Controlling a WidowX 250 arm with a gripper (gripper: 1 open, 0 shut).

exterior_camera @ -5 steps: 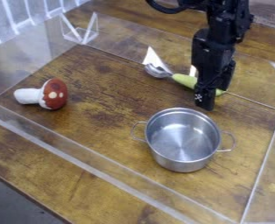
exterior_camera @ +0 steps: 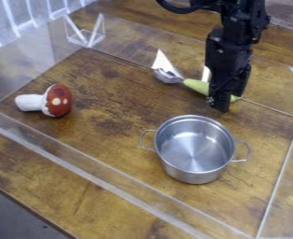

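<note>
The black robot gripper (exterior_camera: 221, 101) hangs down from the top, low at the pale green handle of a metal spoon lying on the wooden table near the back right. The dark fingers overlap the green item; whether they are open or closed on it is hard to see. At the item's left end is its own metal spoon head (exterior_camera: 165, 73).
A steel pot (exterior_camera: 193, 149) with two handles stands front right. A red-and-white mushroom toy (exterior_camera: 56, 99) lies at the left. The middle of the wooden table (exterior_camera: 105, 93) is clear, edged by transparent panels.
The gripper and arm have shifted only slightly around the green item. The other objects stay where they were.
</note>
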